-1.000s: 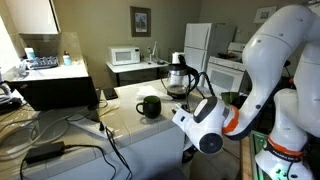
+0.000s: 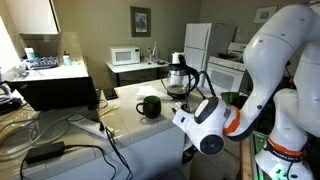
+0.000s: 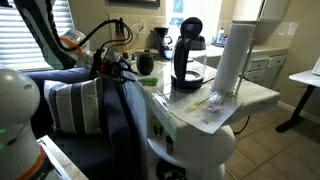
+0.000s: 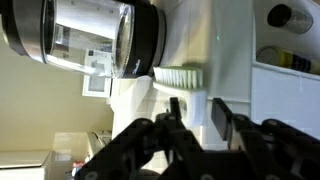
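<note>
A brush with pale bristles [image 4: 178, 77] and a whitish-green body [image 4: 195, 105] lies at the counter's edge, just beyond my fingertips in the wrist view. The two dark fingers [image 4: 222, 115] of my gripper stand apart, with part of the brush visible through the gap. I cannot tell whether either finger touches it. In exterior view 2, a green object [image 3: 148, 80], probably this brush, is on the counter, and my gripper [image 3: 122, 66] hangs to its left. The gripper [image 2: 180, 112] is small and dark in exterior view 1.
A dark mug [image 2: 150, 106] stands on the counter near my gripper. A coffee maker [image 3: 187, 60], a paper towel roll [image 3: 233, 60] and a white sheet [image 3: 207, 113] are farther along. Loose cables [image 2: 105, 140] lie on the left. A glass pot [image 4: 135, 40] is close in the wrist view.
</note>
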